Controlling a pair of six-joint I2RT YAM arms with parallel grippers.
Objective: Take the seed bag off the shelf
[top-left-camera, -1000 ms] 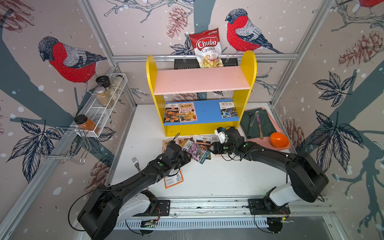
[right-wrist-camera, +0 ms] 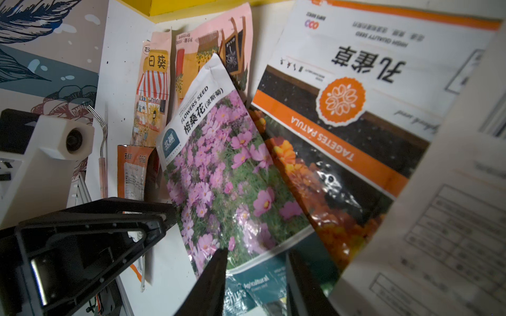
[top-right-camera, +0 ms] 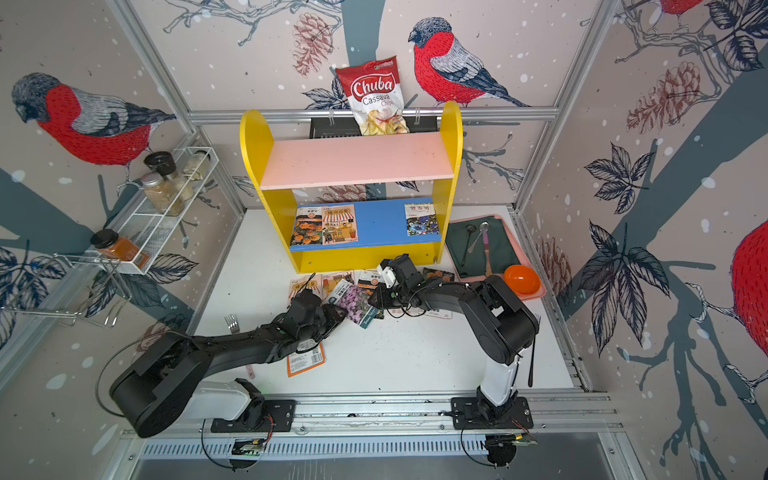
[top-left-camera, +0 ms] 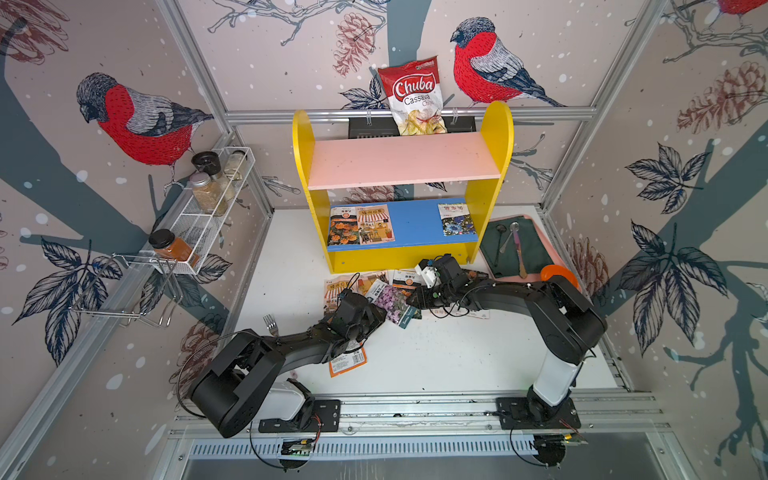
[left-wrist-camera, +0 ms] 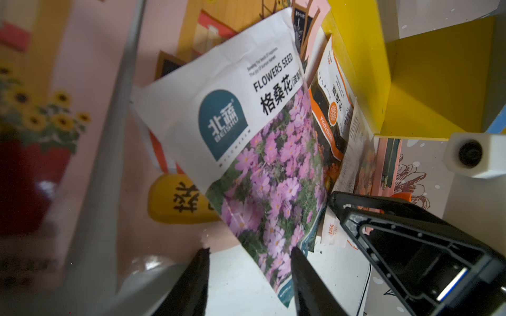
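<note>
The pink-flower seed bag point(top-left-camera: 393, 304) lies on top of other seed bags on the table in front of the shelf, with its teal bottom end towards the front right. My left gripper is open over its left side, the bag's lower corner showing between the fingertips. At the teal end hovers my right gripper, fingers part open and the bag below them; contact cannot be told. On the shelf's blue board point(top-left-camera: 416, 228) lie an orange-flower bag point(top-left-camera: 344, 227), a striped-awning bag point(top-left-camera: 374, 224) and a blue-flower bag point(top-left-camera: 457, 219).
Several more bags lie around, including a Tagetes bag point(right-wrist-camera: 337, 105) under the pink-flower one and an orange-edged bag point(top-left-camera: 349, 360) beneath the left arm. A fork point(top-left-camera: 271, 325) lies at left, a tray with an orange bowl point(top-left-camera: 559, 275) at right. The front middle table is clear.
My right gripper has shifted left towards the pink-flower bag's end. The left gripper has stayed near the bag while its arm's elbow swung. The bags look unmoved.
</note>
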